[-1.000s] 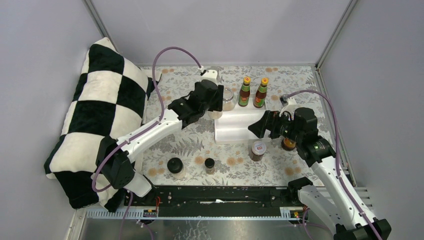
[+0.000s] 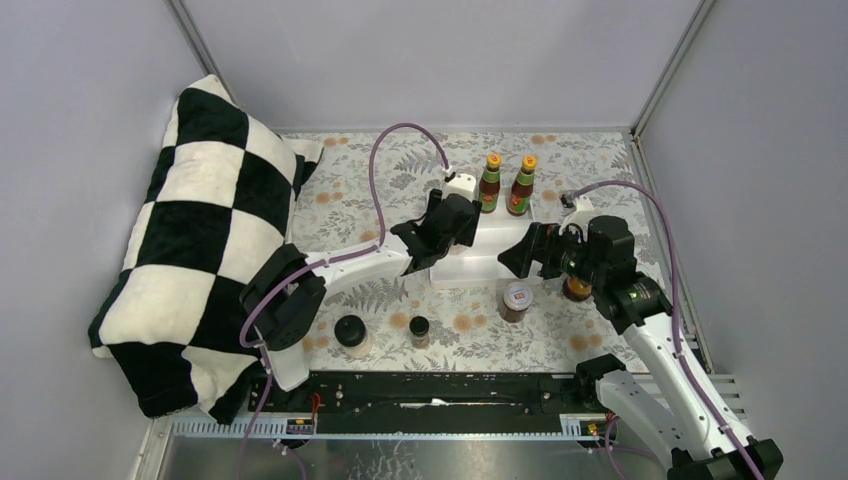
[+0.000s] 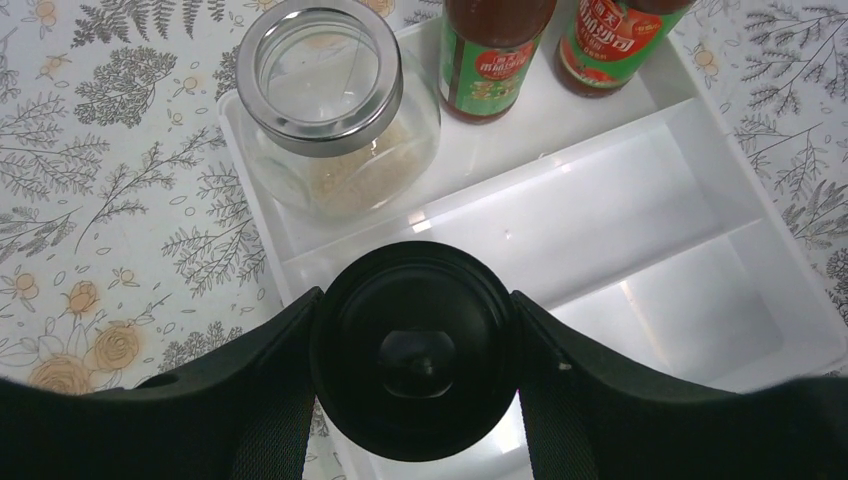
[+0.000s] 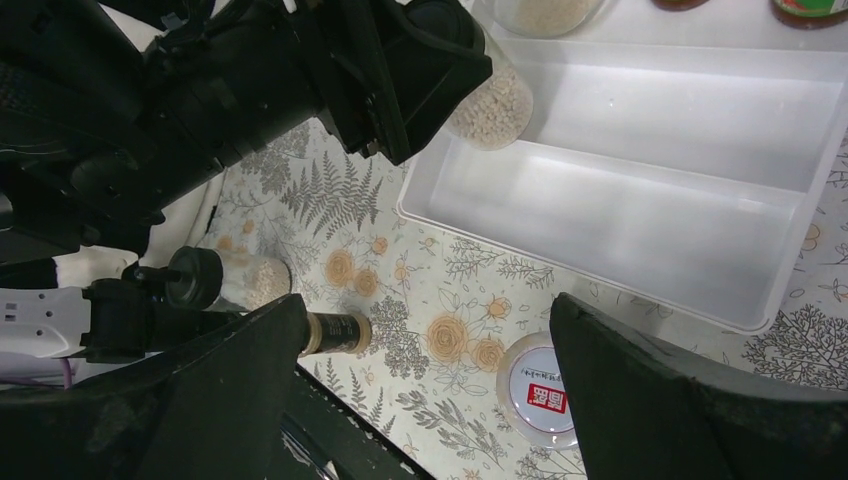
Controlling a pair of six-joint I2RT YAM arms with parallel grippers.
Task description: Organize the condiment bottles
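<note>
My left gripper is shut on a black-capped jar, whose pale grainy contents show below the fingers in the right wrist view. That jar is over the left part of the white tray (image 4: pixel 600 256), at its middle and front compartments; whether it touches the floor is unclear. The back compartment holds a steel-lidded glass jar (image 3: pixel 330 120) and two red sauce bottles (image 2: pixel 489 184). Open and empty, my right gripper (image 2: pixel 522 258) hovers near the tray's right front corner. Below it stands a jar with a white lid (image 2: pixel 516 298).
On the front left of the table stand a black-capped jar (image 2: pixel 351 333) and a small black-capped bottle (image 2: pixel 419 330). An amber bottle (image 2: pixel 576 289) is partly behind the right arm. A checkered cushion (image 2: pixel 205 250) fills the left side.
My left gripper has carried the black-capped jar rightward and slightly toward the front, from the tray's left edge to over its inside. The right arm is practically still.
</note>
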